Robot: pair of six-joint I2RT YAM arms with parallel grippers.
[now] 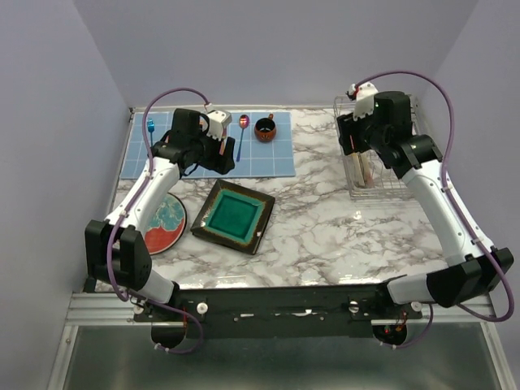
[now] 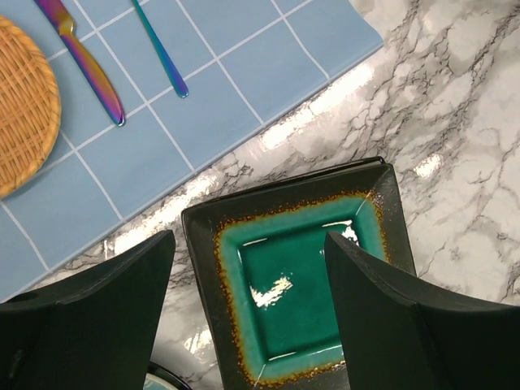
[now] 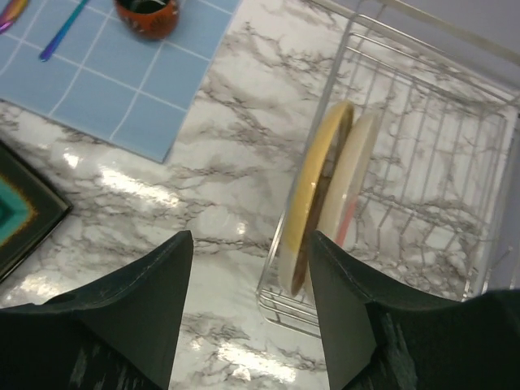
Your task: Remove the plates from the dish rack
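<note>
The wire dish rack stands at the back right, holding a yellow-edged plate and a paler plate upright along its left side. My right gripper is over the rack, open, with the plates just beyond its fingers in the right wrist view. A square green plate, apparently with another beneath, lies on the marble counter. My left gripper is above it and the blue mat's edge, fingers apart and empty. A round red-and-teal plate lies at the left.
The blue mat at the back left carries a mug, spoon, knife and woven round mat. Bare counter lies between the square plate and the rack.
</note>
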